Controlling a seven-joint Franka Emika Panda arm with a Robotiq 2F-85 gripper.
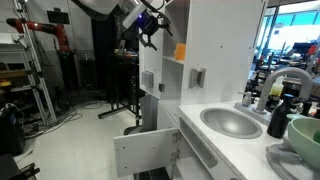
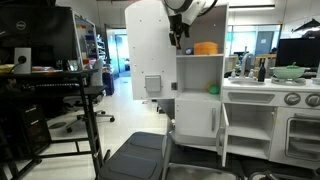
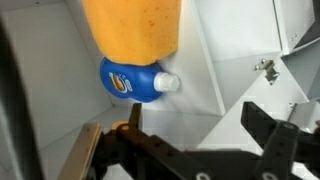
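My gripper is open, its dark fingers well apart at the bottom of the wrist view with nothing between them. Beyond it, inside the white upper cabinet (image 2: 205,80), are a rounded orange thing (image 3: 132,30) and a blue bottle (image 3: 132,82) with a white cap, close together. Exterior view 1 has the gripper (image 1: 150,42) high up, left of the orange thing (image 1: 181,51) and apart from it. From the other side, the gripper (image 2: 178,42) hangs by the cabinet opening, left of the orange thing (image 2: 207,48). I can pick out what is likely the blue bottle in exterior view 2, right next to the orange thing.
The open upper cabinet door (image 2: 148,55) stands close to the arm. Below, a lower cabinet door (image 1: 147,152) is swung out. A sink (image 1: 230,122) with a faucet, a dark bottle (image 1: 279,118) and a green bowl (image 1: 305,138) are on the counter. Free floor lies to the left.
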